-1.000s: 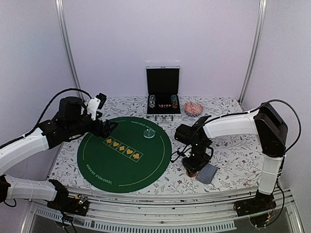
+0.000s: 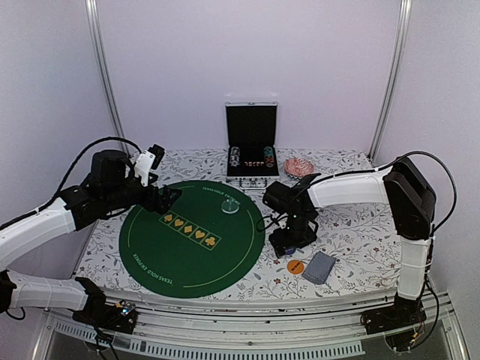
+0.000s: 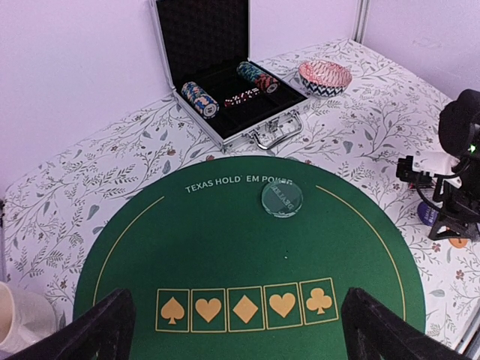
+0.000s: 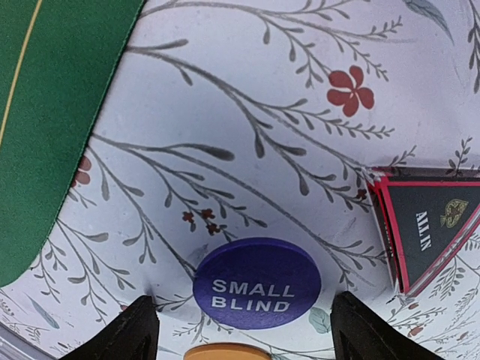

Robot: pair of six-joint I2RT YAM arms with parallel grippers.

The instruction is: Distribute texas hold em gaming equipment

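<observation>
A purple SMALL BLIND disc [image 4: 256,283] lies flat on the patterned cloth, just ahead of and between the parted fingers of my right gripper, which is open and holds nothing. Part of an orange disc [image 4: 226,352] shows below it; in the top view that orange disc [image 2: 295,266] sits beside the blue-grey card deck [image 2: 320,268]. A clear dealer disc [image 3: 282,198] rests on the green poker mat [image 3: 225,262]. Over the mat's left side, my left gripper [image 2: 166,199] is open and empty. A black triangular ALL IN piece [image 4: 427,225] lies to the right of the purple disc.
At the back stands an open chip case [image 2: 252,154] with stacked chips and a row of red dice. A red-and-white bowl [image 2: 298,167] is to its right. Bare cloth surrounds the mat, and the front table edge is close to the discs.
My right arm has shifted left from over the orange disc to the purple disc, uncovering the orange one and the deck. The left arm has stayed still.
</observation>
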